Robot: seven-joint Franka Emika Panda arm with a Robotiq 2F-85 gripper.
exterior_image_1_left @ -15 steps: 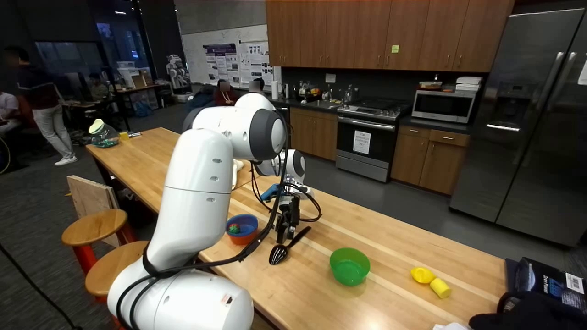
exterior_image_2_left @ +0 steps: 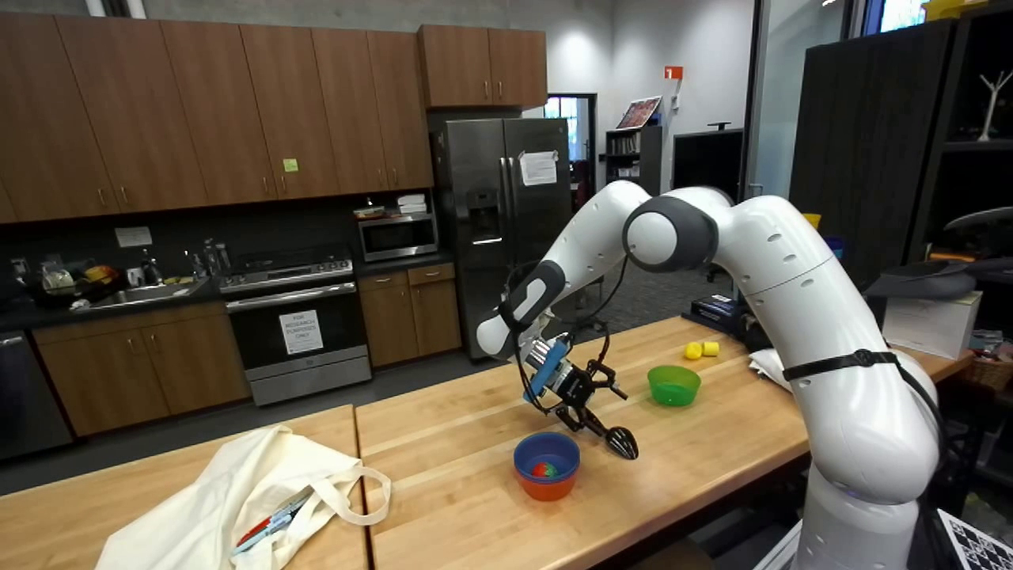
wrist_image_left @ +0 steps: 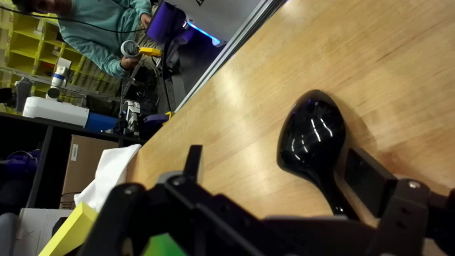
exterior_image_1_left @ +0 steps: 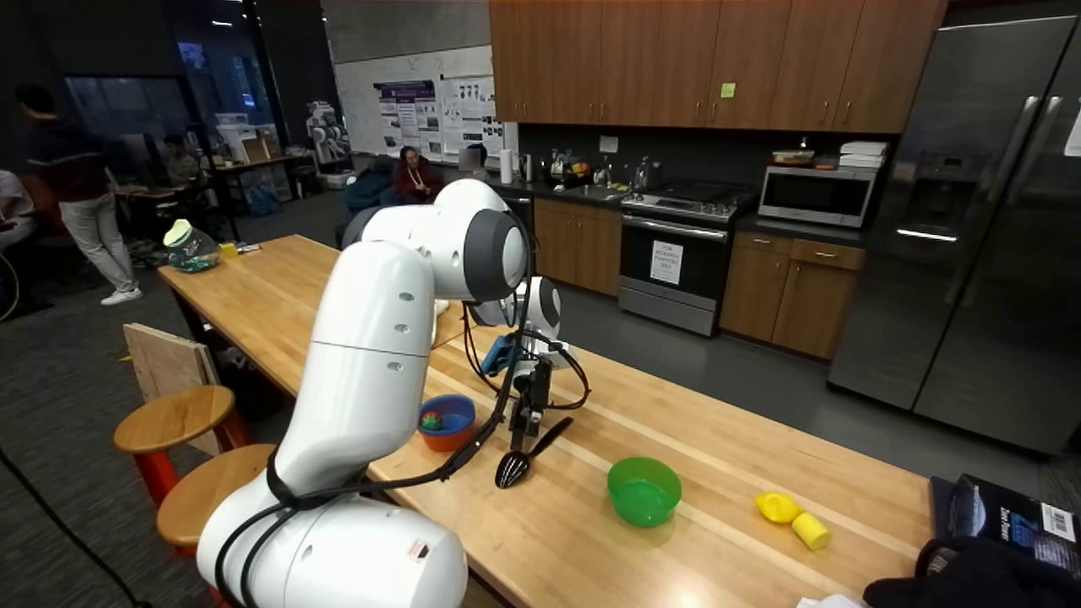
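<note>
A black slotted spoon point(exterior_image_1_left: 513, 468) lies on the wooden table, its handle running under my gripper point(exterior_image_1_left: 522, 431). In the wrist view, the spoon's glossy rounded head point(wrist_image_left: 313, 130) rests between the two spread fingers, much nearer the right-hand finger pad point(wrist_image_left: 367, 183). The handle passes close beside that pad; whether they touch I cannot tell. My gripper is open, low over the table. A green bowl point(exterior_image_1_left: 644, 491) stands to the right of the spoon. On the other side, a blue bowl inside an orange one point(exterior_image_2_left: 546, 465) contains a red and green item point(exterior_image_2_left: 543, 470).
Two yellow objects point(exterior_image_1_left: 793, 518) lie beyond the green bowl. A cream cloth bag point(exterior_image_2_left: 237, 503) occupies the neighbouring table. Dark boxes point(exterior_image_1_left: 1013, 527) and black fabric sit at the table's far end. Bare wood surrounds the spoon.
My gripper has shifted very slightly down and left in exterior view 1, closer to the spoon's handle. The spoon and bowls look unmoved.
</note>
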